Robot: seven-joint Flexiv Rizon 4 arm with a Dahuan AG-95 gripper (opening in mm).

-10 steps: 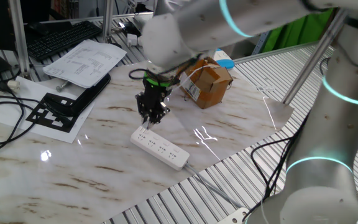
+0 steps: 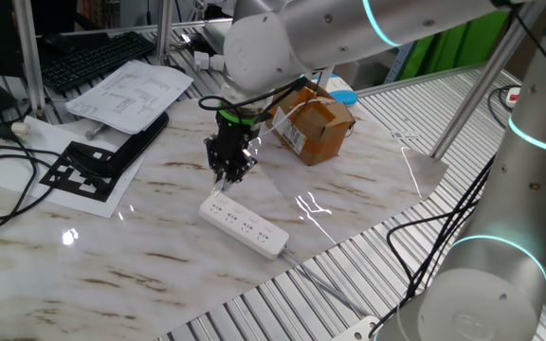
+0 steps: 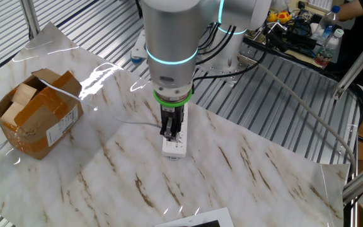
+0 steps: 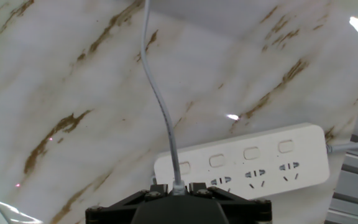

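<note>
A white power strip [image 2: 244,225] with several sockets and switches lies on the marble-patterned tabletop. My gripper [image 2: 220,178] points down at the strip's far-left end in exterior view 1. Seen from the wrist, the gripper is shut on the pale end of a grey cable [image 4: 160,99], gripped between its dark fingertips. The gripper body covers the near end of the power strip [image 4: 250,158], so whether the cable's plug touches a socket cannot be told. In exterior view 2 the gripper [image 3: 169,136] stands over the strip [image 3: 174,150].
An open cardboard box [image 2: 316,128] stands behind the gripper; the grey cable [image 3: 121,118] runs toward it. Papers [image 2: 131,95], a black stand and a printed marker [image 2: 81,172] occupy the left. Bare tabletop lies in front of the strip.
The gripper has shifted slightly left and its upper arm has swung to the right in exterior view 1. The power strip and the box have stayed in place.
</note>
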